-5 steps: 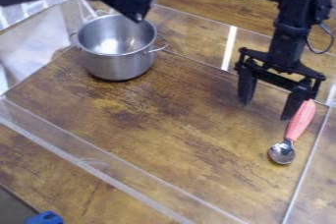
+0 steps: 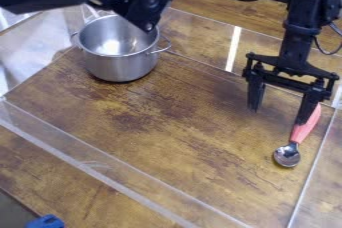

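My black gripper [image 2: 277, 105] hangs open at the right, above the wooden table. A ladle or spoon with a pink handle [image 2: 306, 123] and a round metal head [image 2: 286, 156] lies under and just beyond its right finger, the handle partly hidden by it. A steel pot [image 2: 118, 62] with side handles stands at the upper left, well away from the gripper.
The middle and lower left of the table [image 2: 147, 132] are bare. Clear strips run along the table's edges. A blue object [image 2: 44, 221] sits at the bottom left corner. Dark arm parts cross the top of the view.
My gripper has moved slightly toward the right and down, over more of the pink handle. The spoon and pot look unmoved.
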